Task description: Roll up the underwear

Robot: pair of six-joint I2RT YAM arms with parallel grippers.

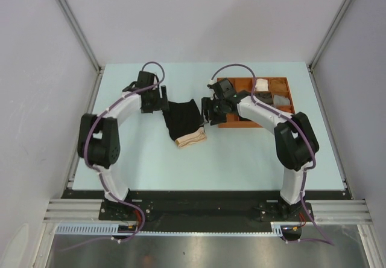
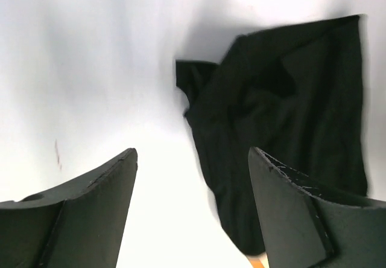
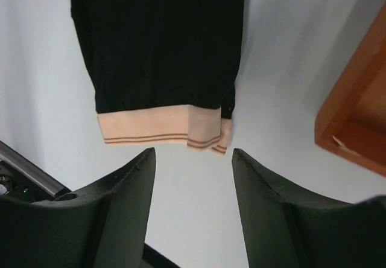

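The black underwear (image 1: 183, 119) lies spread on the white table, its beige waistband (image 1: 191, 137) toward the front. In the right wrist view the waistband (image 3: 160, 124) shows a doubled fold near its right end. At the cloth's upper left corner, the left wrist view shows a bunched, creased edge (image 2: 223, 84). My left gripper (image 1: 163, 99) is open just left of that corner, with nothing between its fingers. My right gripper (image 1: 208, 116) stands open by the cloth's right side, apart from it and empty; in its own view the waistband lies beyond the fingertips.
A brown divided box (image 1: 247, 125) stands to the right, close to my right gripper, with rolled pieces such as a white one (image 1: 261, 85) and a grey one (image 1: 281, 101) in it. The table's front (image 1: 175, 171) is clear.
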